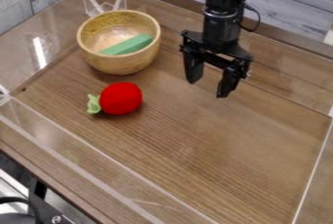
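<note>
My black gripper (pixel 216 76) reaches down from the top over the middle-back of the wooden table (pixel 221 155), its two fingers apart with nothing between them. Left of it stands a yellow bowl (pixel 108 56) with a pale green rectangular block (pixel 128 44) inside. A red vegetable or fruit (pixel 120 97) with a green top lies on the table below the bowl, apart from the gripper.
The right and front of the table are clear. A dark object (pixel 16 211) shows at the lower left corner, and a pale edge runs along the table's upper left and far right.
</note>
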